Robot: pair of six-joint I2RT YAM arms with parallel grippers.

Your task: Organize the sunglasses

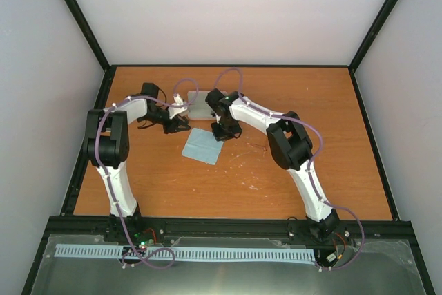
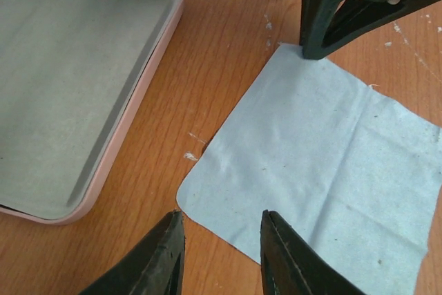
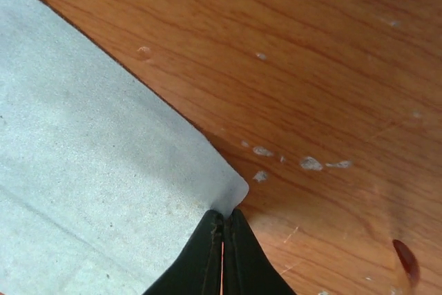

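A pale blue-grey cloth (image 1: 202, 146) lies flat on the table, just in front of a light tray with a pink rim (image 2: 159, 53). My right gripper is shut at one corner of the cloth, its fingertips touching it; whether fabric is between them is hard to tell. My left gripper hangs open over the table by the cloth's left side, nothing between its fingers. In the top view it sits left of the cloth (image 1: 181, 126). No sunglasses are clearly visible.
The wooden table (image 1: 311, 170) is clear in front and at the right. The tray stands behind the cloth, partly hidden by my right arm. Walls and dark frame edges border the table.
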